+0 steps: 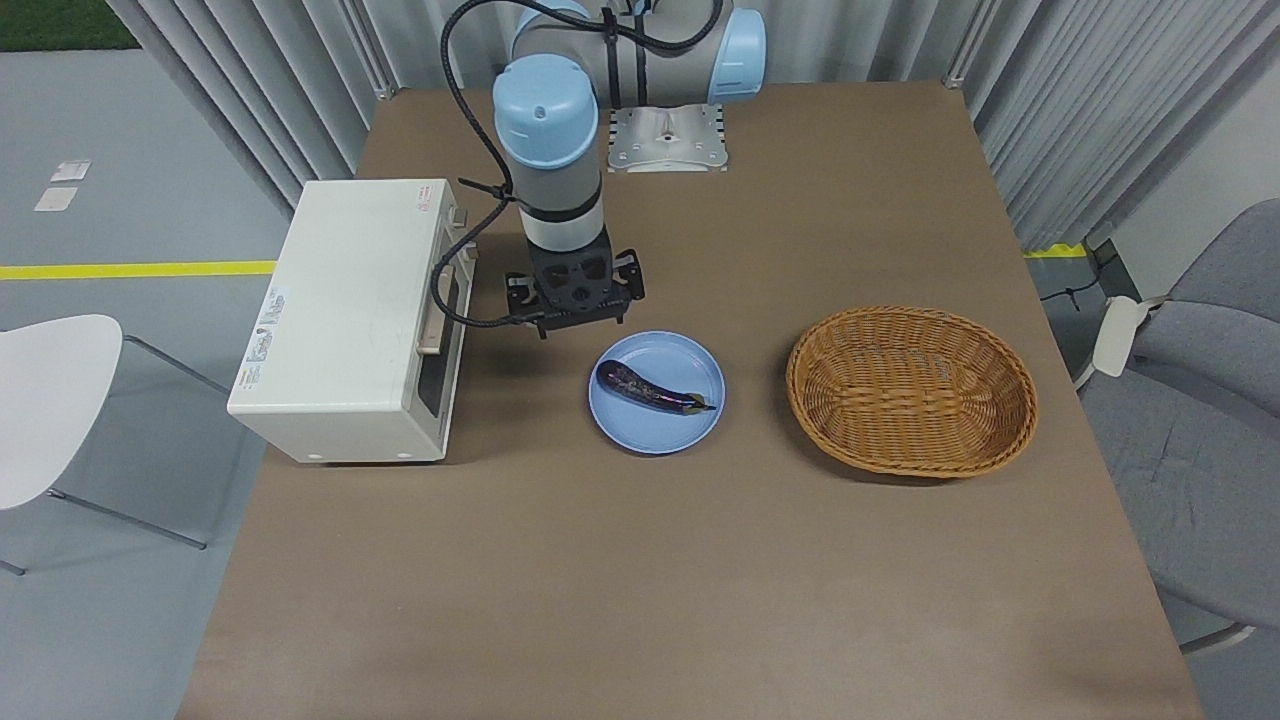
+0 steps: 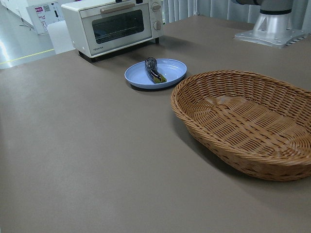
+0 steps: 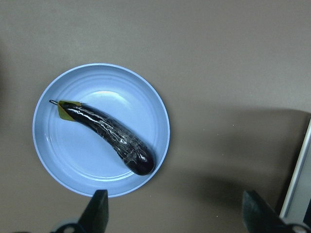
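Note:
A dark eggplant (image 1: 648,388) lies on a light blue plate (image 1: 655,434) in the middle of the table, also visible in the left view (image 2: 154,73). In the wrist view the eggplant (image 3: 109,131) sits diagonally across the plate (image 3: 73,155), stem to the upper left. My gripper is above and behind the plate, its two fingers wide apart at the bottom of the wrist view, nothing between them.
A white toaster oven (image 1: 324,324) stands to the left, beside the arm. A wicker basket (image 1: 912,390) sits right of the plate. The table's front half (image 1: 684,600) is clear.

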